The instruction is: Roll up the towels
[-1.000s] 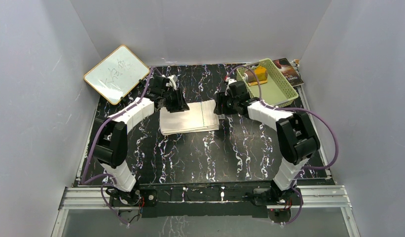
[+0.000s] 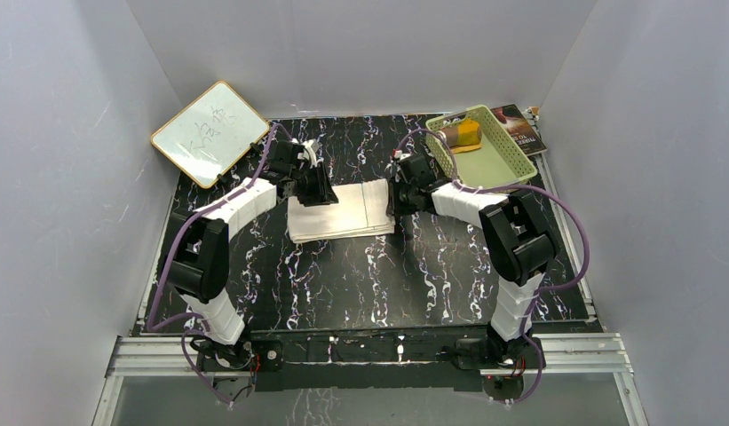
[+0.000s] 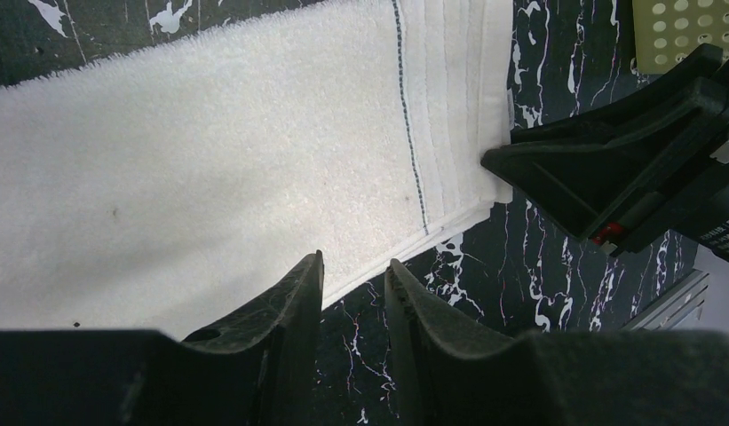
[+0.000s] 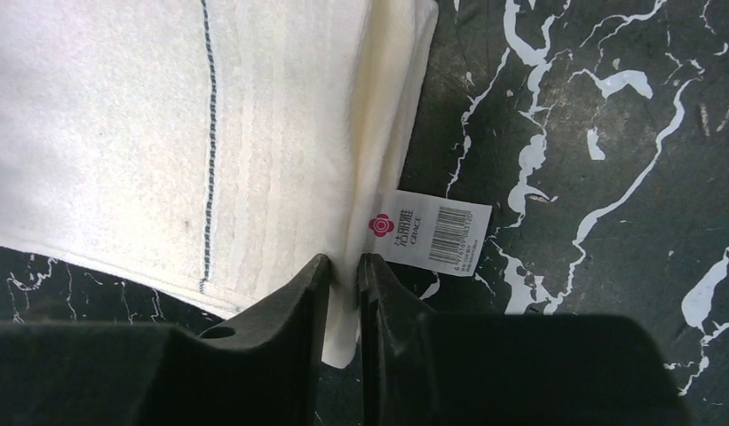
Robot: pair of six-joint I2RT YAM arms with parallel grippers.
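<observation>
A white towel (image 2: 347,213), folded into a flat layered rectangle, lies on the dark table with a dark stripe near its right end. Over its left part hangs my left gripper, partly open, nothing between its fingertips. At the towel's right end is my right gripper. Its fingers stand close together on either side of the folded edge, with cloth in the narrow gap; whether they press on it I cannot tell. A white paper label (image 4: 431,231) sticks out from under that edge.
At the back right stands a green basket (image 2: 520,164) with a yellow-brown package (image 2: 464,135) inside, beside a book (image 2: 518,129). A whiteboard (image 2: 209,133) leans at the back left. The front of the table is clear.
My right gripper has moved toward the front and slightly left, down onto the towel's right edge, covering the label in the top view. The left arm and the towel look almost unchanged.
</observation>
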